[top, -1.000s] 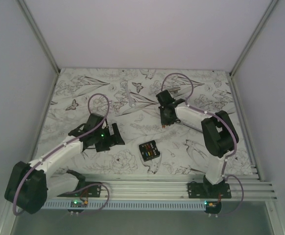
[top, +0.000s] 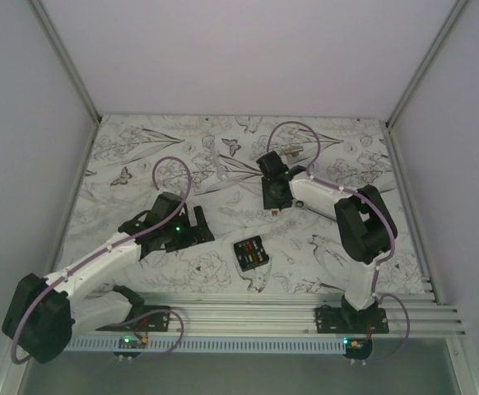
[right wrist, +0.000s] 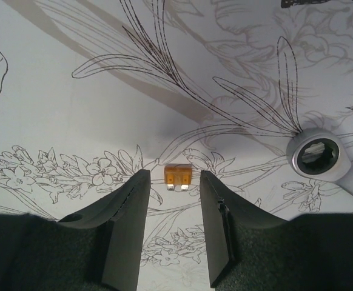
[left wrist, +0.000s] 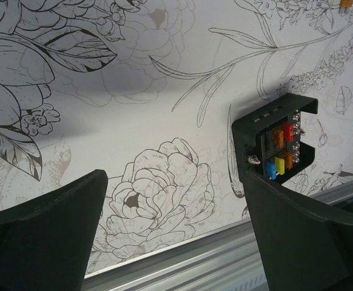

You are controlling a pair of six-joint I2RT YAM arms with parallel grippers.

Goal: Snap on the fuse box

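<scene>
The black fuse box (top: 251, 253) sits near the front middle with coloured fuses inside, seen also at right in the left wrist view (left wrist: 255, 127). An orange fuse (right wrist: 178, 173) appears between and just beyond the fingertips of my right gripper, with gaps visible on both sides; whether it is gripped or these fingers are shut I cannot tell. In the top view that gripper (top: 274, 202) is at the centre right. My left gripper stands open left of the fuse box, nothing between its fingers.
A metal cylindrical tool (right wrist: 322, 173) lies right of the orange fuse. The patterned tabletop (top: 141, 148) is mostly clear at the back and left, with a metal rail (top: 239, 300) along the front edge.
The right gripper has shifted slightly left over the last second. The left arm has moved a little. The fuse box has stayed in place.
</scene>
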